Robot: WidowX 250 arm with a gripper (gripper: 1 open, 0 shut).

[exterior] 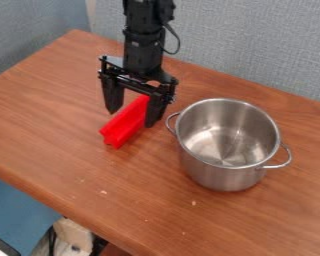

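Observation:
A long red block (pixel 124 125) lies on the wooden table, angled from front left to back right. Just over it my black gripper (pixel 132 110) hangs open, its two fingers apart on either side of the block's upper part. Whether they touch the block cannot be told. A steel pot (pixel 226 150) with two side handles stands to the right of the block, its inside empty as far as it shows.
The wooden table (pixel 69 140) is clear at the left and front. A grey textured wall is behind it. Below the table's front left edge are a blue surface and some small unclear items.

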